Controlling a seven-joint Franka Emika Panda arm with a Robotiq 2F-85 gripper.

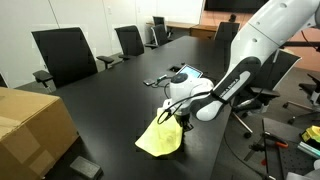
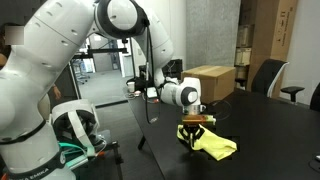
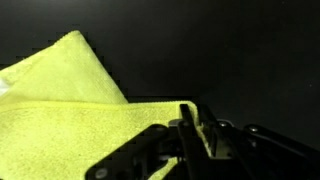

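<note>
A yellow cloth (image 1: 160, 135) lies partly spread on the black table, its far part lifted toward the arm in exterior view 1. My gripper is low over the table and shut on the cloth's edge, as the wrist view shows. There, the cloth (image 3: 90, 135) fills the lower left, with one folded corner pointing up. In exterior view 2 the gripper (image 2: 192, 140) is at the cloth's left part, and the rest of the cloth (image 2: 215, 146) stretches to the right. The fingertips are mostly hidden by the fabric.
A cardboard box (image 1: 35, 135) stands at the table's left end, with a small dark device (image 1: 86, 167) beside it. Farther back lies a tablet-like item (image 1: 188, 73) among small objects. Office chairs (image 1: 55, 55) line the table. Bare tabletop (image 1: 110, 120) surrounds the cloth.
</note>
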